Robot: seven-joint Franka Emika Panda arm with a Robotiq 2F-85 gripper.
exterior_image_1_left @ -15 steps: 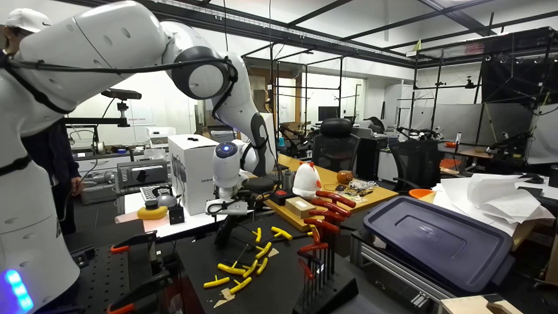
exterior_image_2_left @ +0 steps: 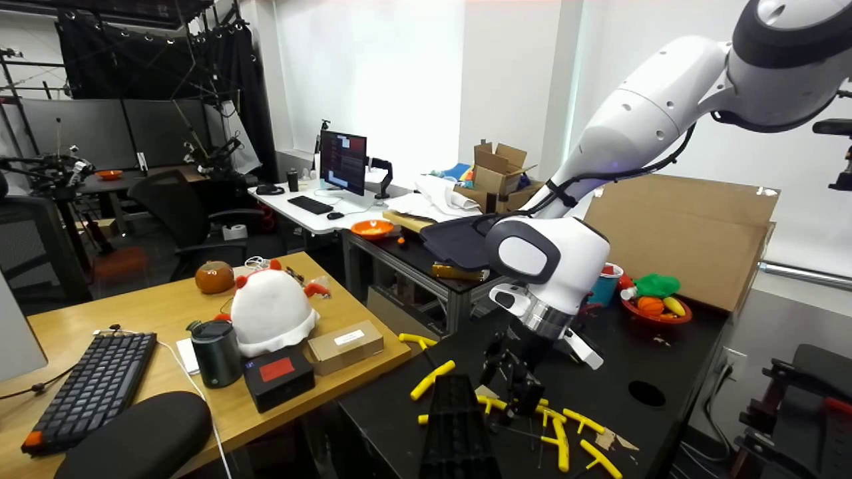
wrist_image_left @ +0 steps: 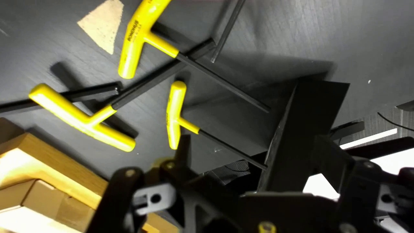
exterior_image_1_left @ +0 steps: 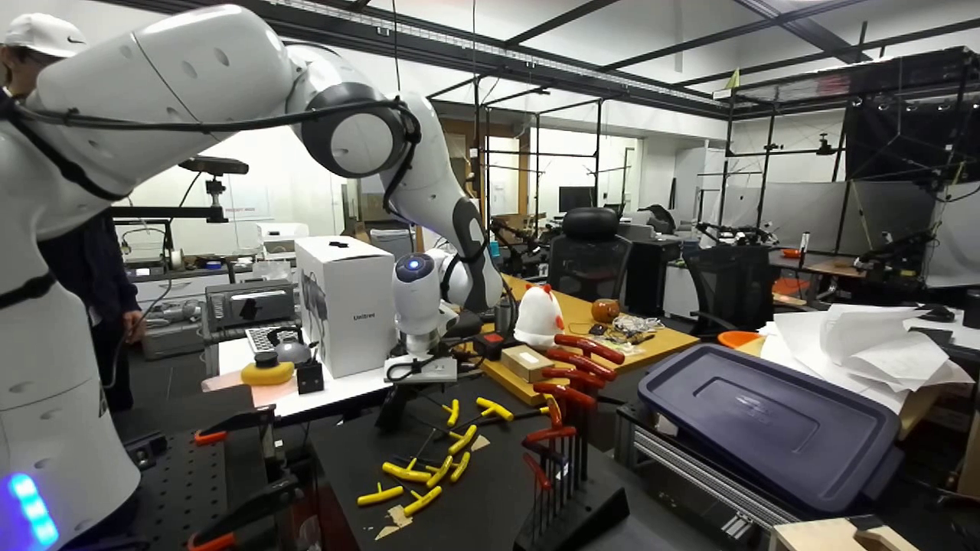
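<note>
My gripper is open above the dark table, and nothing shows between its fingers. In the second exterior view the gripper (exterior_image_2_left: 511, 383) hangs low over the table, just behind a black stand (exterior_image_2_left: 455, 423). The wrist view has this stand (wrist_image_left: 299, 120) between the fingers in the picture, its distance from them unclear. A small yellow T-handle key (wrist_image_left: 174, 116) lies left of it, shaft pointing to the stand. Two larger yellow keys lie farther left, a straight one (wrist_image_left: 134, 42) and a tilted one (wrist_image_left: 83, 120). The first exterior view leaves the fingertips hard to make out.
Several more yellow keys (exterior_image_1_left: 404, 473) lie scattered over the table. A rack of red-handled keys (exterior_image_1_left: 570, 441) stands at its near right. A wooden desk bears a cardboard box (exterior_image_2_left: 345, 347) and a white plush toy (exterior_image_2_left: 271, 311). A red bowl (exterior_image_2_left: 656, 315) sits at the back.
In the first exterior view, my hand has shifted to the right and slightly down. The yellow keys and the black stand look the same as before.
</note>
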